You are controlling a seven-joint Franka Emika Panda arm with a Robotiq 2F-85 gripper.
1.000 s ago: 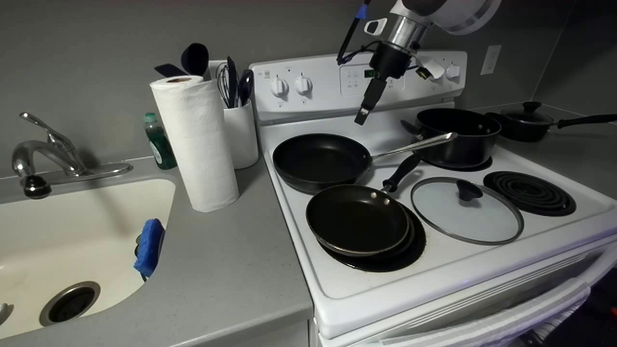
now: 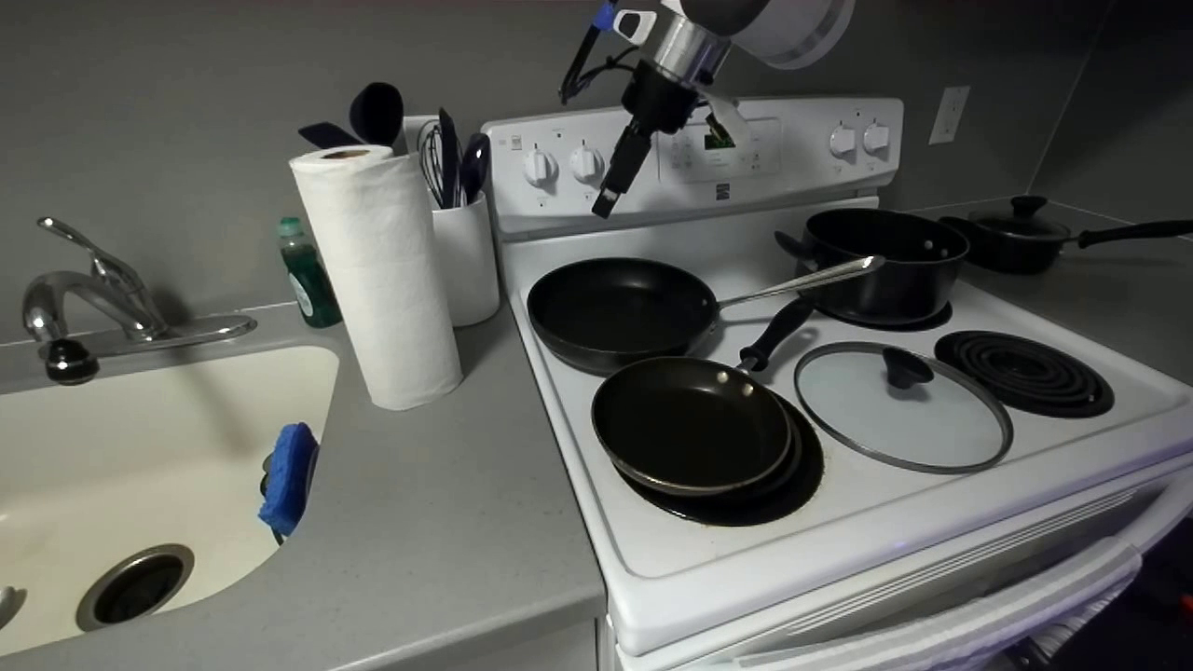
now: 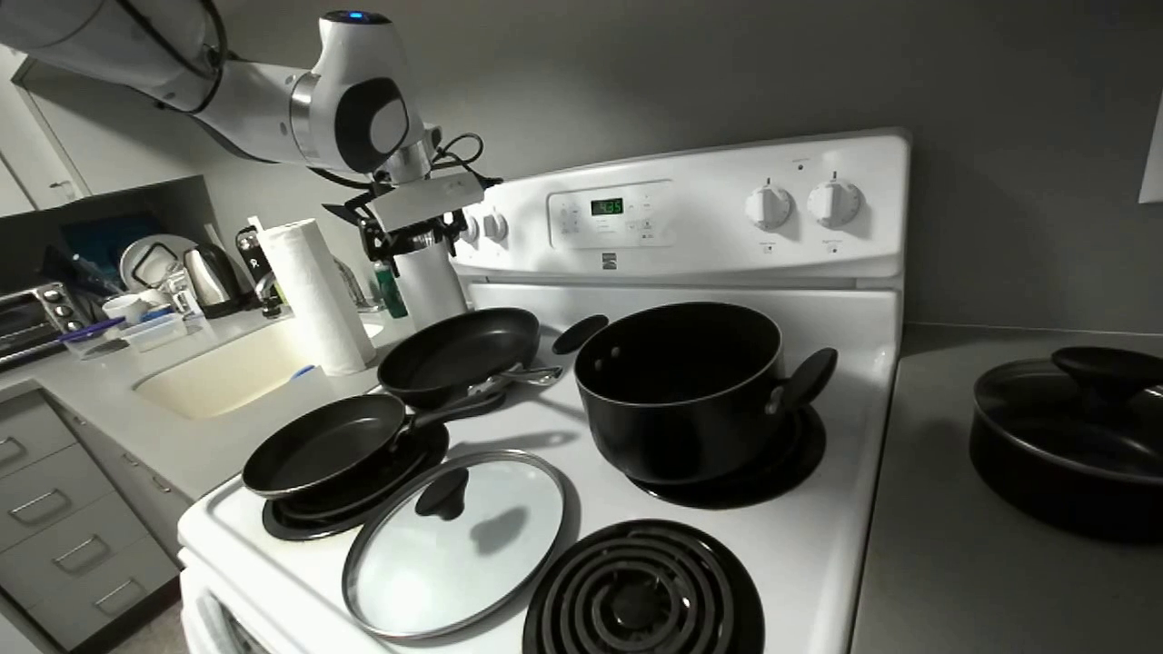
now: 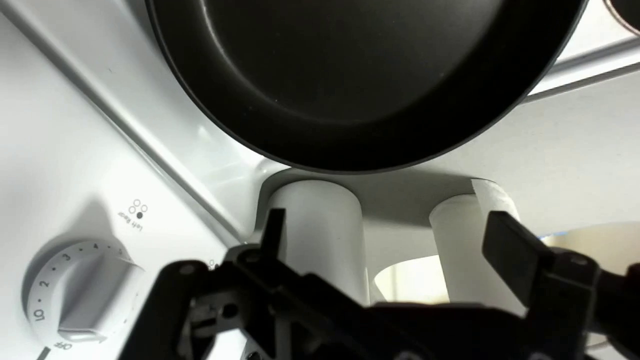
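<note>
My gripper [image 2: 605, 205] hangs in the air above the back of the stove, over the rear frying pan [image 2: 621, 308]. In the wrist view its two black fingers stand wide apart, with nothing between them, so the gripper is open. Beyond the fingers, lower down, show the white utensil holder [image 4: 324, 231] and the paper towel roll [image 4: 459, 234]. Exterior view 1 has dark utensils [image 2: 449, 162] and a whisk standing in that holder, to the left of my gripper. The roll [image 2: 375, 274] leans slightly on the counter beside it.
A smaller pan [image 2: 691, 425] sits at the front left burner, a glass lid [image 2: 903, 408] beside it. The deep pot [image 3: 687, 392] occupies the rear right burner. Stove knobs [image 4: 93, 294] project near my gripper. Counter [image 2: 470, 481] in front of the roll is clear.
My gripper has moved left along the back of the stove and slightly higher in exterior view 1. The pans, pot, lid and towel roll have stayed where they were.
</note>
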